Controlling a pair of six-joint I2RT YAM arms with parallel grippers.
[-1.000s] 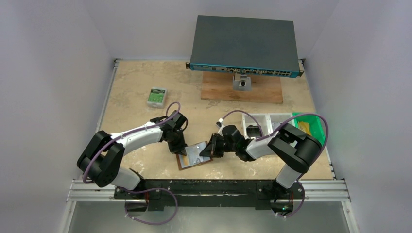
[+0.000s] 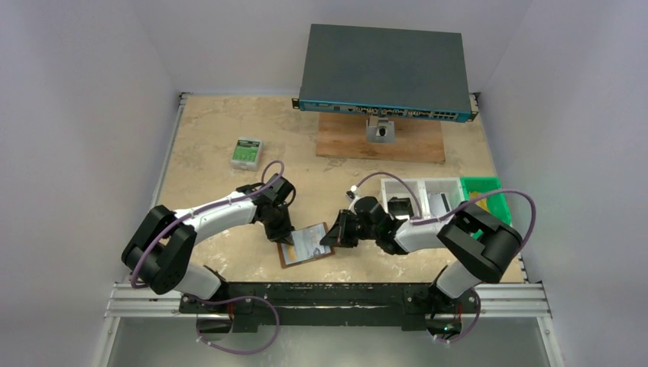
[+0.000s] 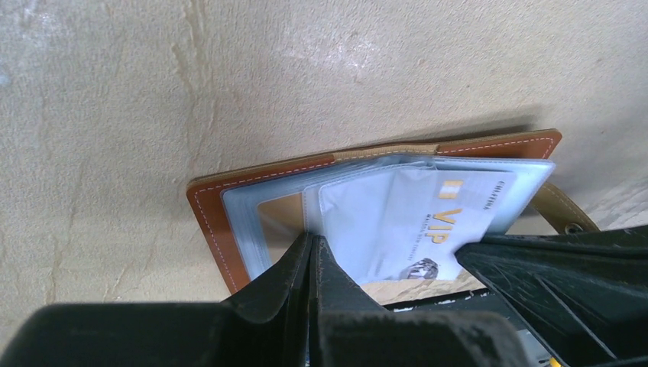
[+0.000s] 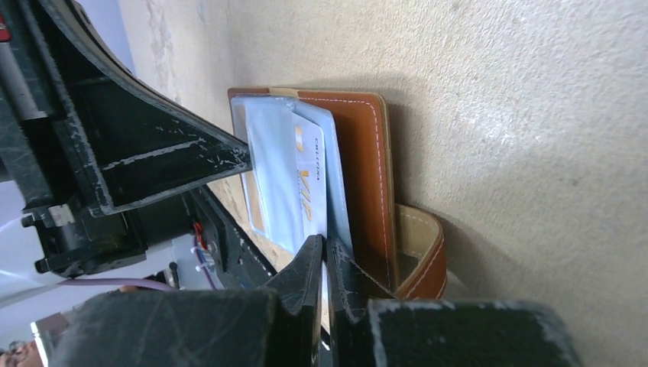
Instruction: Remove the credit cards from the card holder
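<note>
The brown card holder (image 2: 287,262) lies open on the table between both arms, with clear plastic sleeves. A white card with gold VIP lettering (image 3: 458,206) sticks partly out of a sleeve toward the right. My right gripper is shut on the card's edge; its fingertips (image 3: 489,248) also show at the right in the left wrist view. My left gripper has its fingers closed together, pressing down on the sleeves near the holder's left part. Whether a fold of plastic sits between the left fingertips is hidden.
A clear box with a green label (image 2: 246,154) stands at the back left. White compartments (image 2: 416,186) and a green bin (image 2: 498,205) are at the right, partly under the right arm. A large dark device (image 2: 386,69) on a wooden board (image 2: 416,141) fills the back.
My right gripper has moved a little right, drawing the VIP card farther out of its sleeve; more gold lettering is uncovered. The left gripper and the holder have stayed nearly still.
</note>
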